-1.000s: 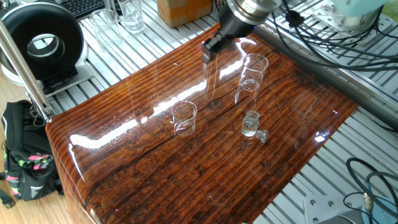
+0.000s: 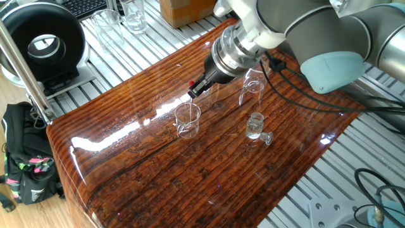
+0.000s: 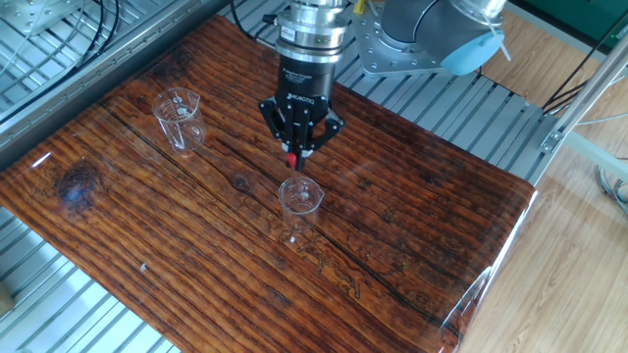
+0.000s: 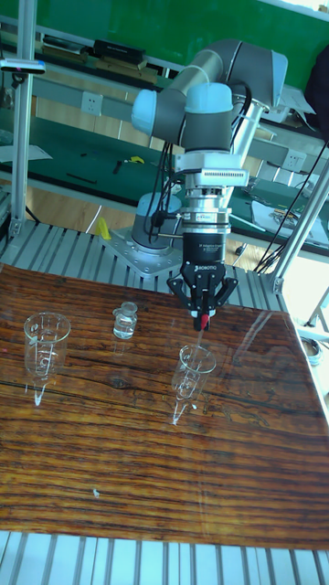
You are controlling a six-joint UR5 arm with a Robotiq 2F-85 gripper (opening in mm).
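Note:
My gripper (image 2: 193, 94) is shut on a small red-topped dropper (image 4: 205, 320), whose thin clear stem points down. In exterior view 2 the gripper (image 3: 297, 157) hangs just above and behind a clear beaker (image 3: 301, 201). The stem appears to reach toward that beaker's mouth (image 2: 188, 109); how deep its tip sits is hard to tell through the glass. A second, larger beaker (image 4: 47, 341) stands apart on the table. Between the two beakers is a small glass bottle (image 2: 254, 126) with clear contents, its glass stopper (image 2: 267, 137) lying beside it.
The glossy wooden table (image 2: 139, 171) has wide clear room at its front. More glassware (image 2: 107, 28) and a cardboard box (image 2: 186, 11) stand on the slatted surface beyond it. Dark cables (image 2: 304, 98) hang from the arm over one table edge.
The arm has swung in from the table's far edge, bringing the gripper down and left to the nearer beaker. Over the last second it has clearly moved. The glassware stays in place.

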